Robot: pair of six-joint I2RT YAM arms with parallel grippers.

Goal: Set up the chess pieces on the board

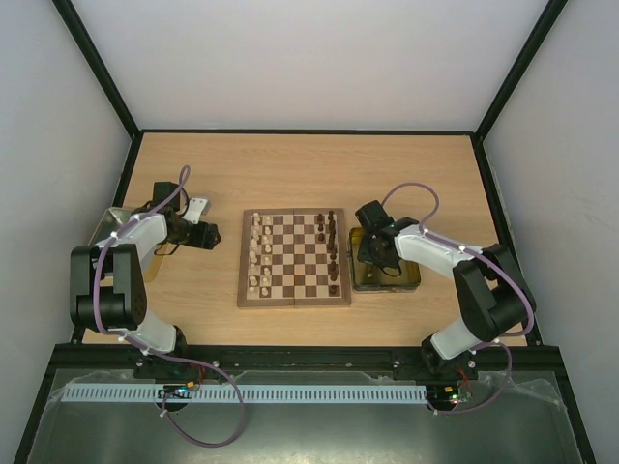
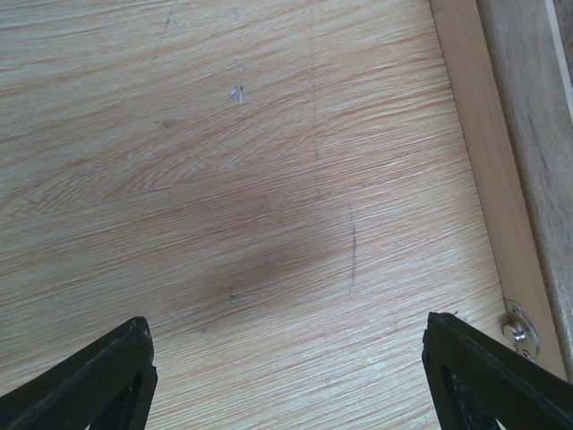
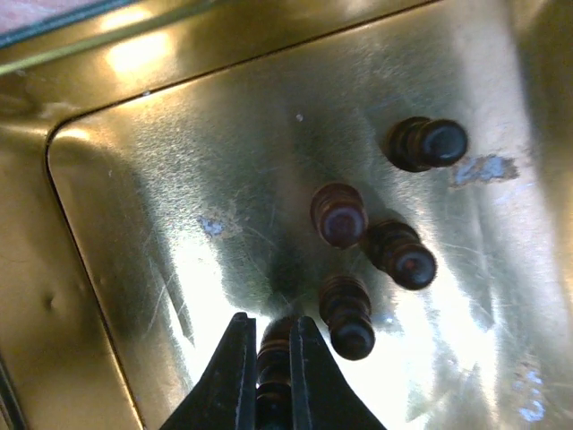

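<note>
The chessboard [image 1: 299, 256] has pale pieces along its left side and dark pieces along its right. In the right wrist view several dark pieces [image 3: 343, 224] lie or stand in the metal tray [image 3: 215, 125]. My right gripper is low in that tray, fingertips a little apart, with a dark piece [image 3: 273, 408] between them. My left gripper is open above bare wood left of the board, nothing between its fingers.
A second container [image 1: 103, 232] sits at the far left under the left arm. The back of the table is clear. The board's wooden edge [image 2: 479, 116] runs along the right of the left wrist view.
</note>
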